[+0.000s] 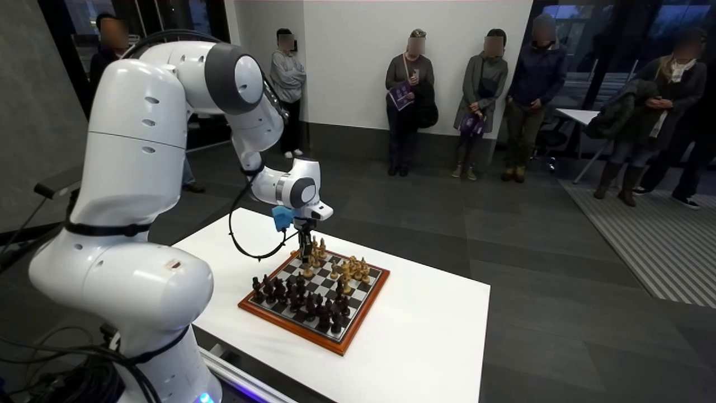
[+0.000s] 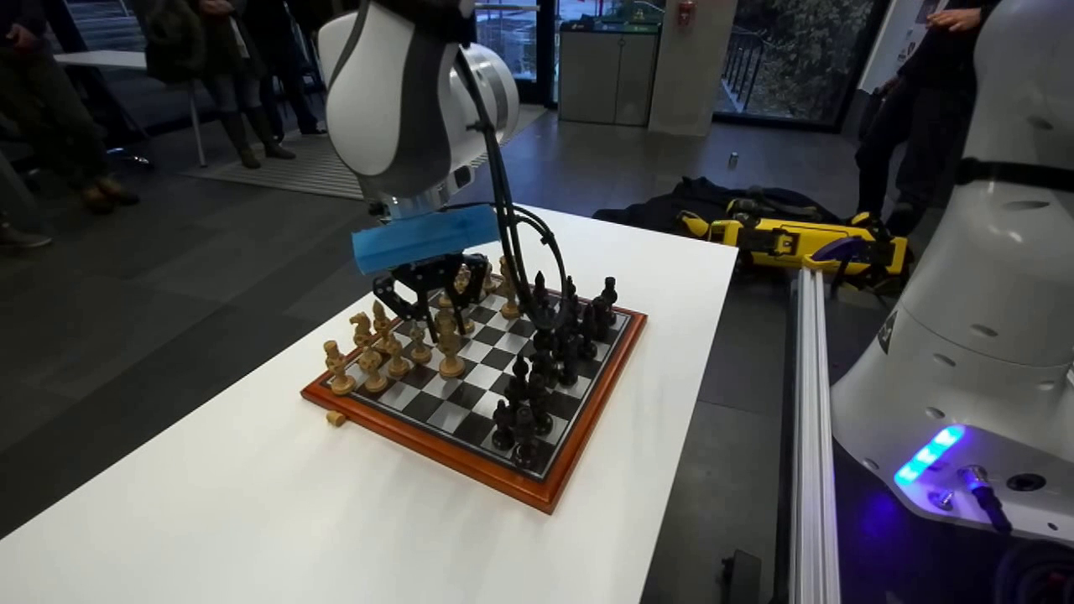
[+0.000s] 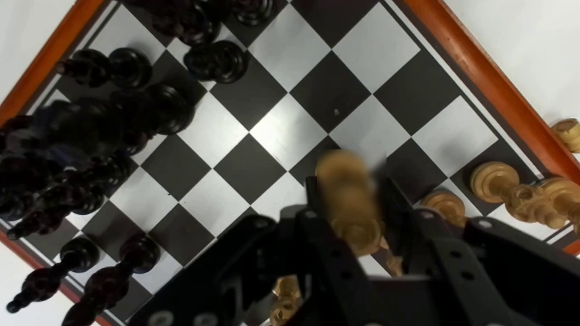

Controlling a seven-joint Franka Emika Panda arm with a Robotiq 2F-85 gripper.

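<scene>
In the wrist view, my gripper is shut on a tan chess piece, which is blurred between the dark fingers. Seen in exterior view 2, the gripper points down among the light pieces, with the held piece low over the board. Whether its base touches a square I cannot tell. The chessboard has a reddish-brown wooden frame and black and silver squares. In exterior view 1 the fingers partly hide the pieces at the board's far side around the gripper.
Dark pieces crowd the robot's side of the board. Other light pieces stand close to the gripper. A small tan piece lies off the board by its frame. Several squares mid-board are clear, as is much of the white table.
</scene>
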